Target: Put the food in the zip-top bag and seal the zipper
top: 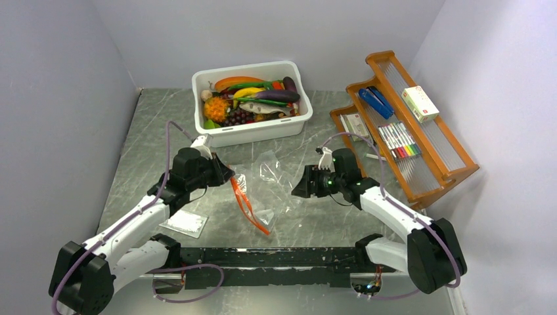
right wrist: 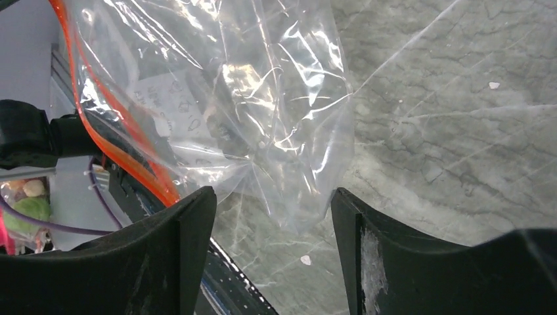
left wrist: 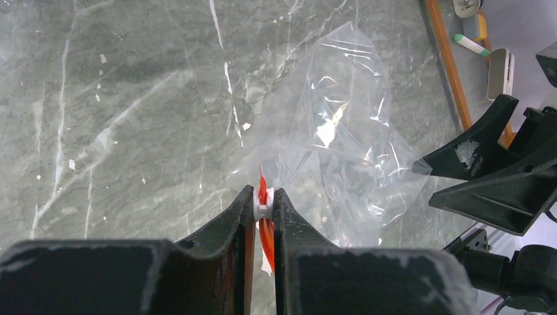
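The clear zip top bag (top: 269, 187) lies crumpled between the arms, its orange zipper edge (top: 242, 200) hanging toward the front from my left gripper (top: 230, 174), which is shut on that edge; in the left wrist view the orange strip shows between the fingertips. My right gripper (top: 297, 188) stands open at the bag's right side, with the bag's clear corner (right wrist: 309, 197) between or just beyond its fingers in the right wrist view; contact is unclear. The food (top: 253, 98) sits in a white bin (top: 263, 134) at the back.
A wooden rack (top: 453, 167) with markers, a stapler and boxes stands at the right. A flat pale packet (top: 184, 223) lies at the front left, beside the left arm. Walls border the back and sides; some bare table is left of the bag.
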